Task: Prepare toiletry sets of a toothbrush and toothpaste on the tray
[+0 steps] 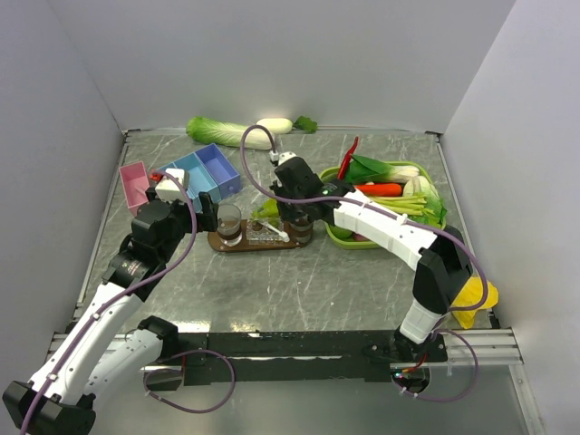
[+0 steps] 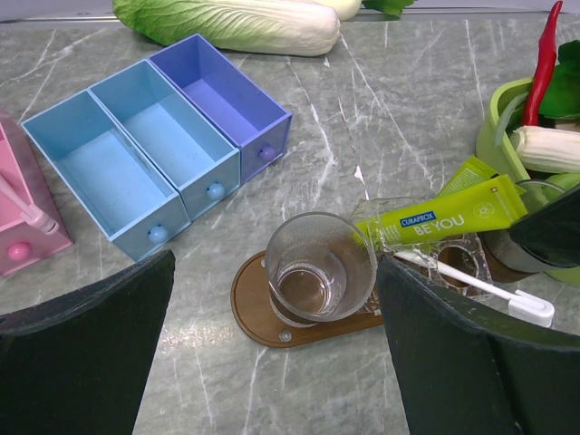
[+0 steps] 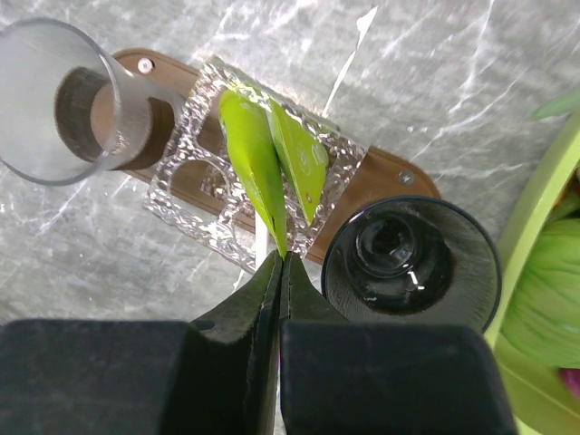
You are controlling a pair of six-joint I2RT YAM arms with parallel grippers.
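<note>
A lime-green toothpaste tube (image 2: 444, 216) lies slanted over the clear holder in the middle of the brown tray (image 2: 272, 337), with a second green tube (image 3: 299, 159) beside it. My right gripper is shut, and the narrow end of the first tube runs in between its fingertips. Across the holder rests a white toothbrush (image 2: 476, 282), its thick end out past the tray's front edge. Over the left part of the tray, my left gripper stands open and empty; a clear cup (image 2: 322, 267) shows beyond its fingers.
At the tray's right end stands a dark cup (image 3: 412, 263), close to the green vegetable basket (image 1: 337, 240). Blue boxes (image 2: 136, 136) and a pink box (image 2: 27, 204) are at the left; a second toothbrush (image 2: 27, 210) leans in the pink one. The front counter is clear but for a yellow cloth at its right corner.
</note>
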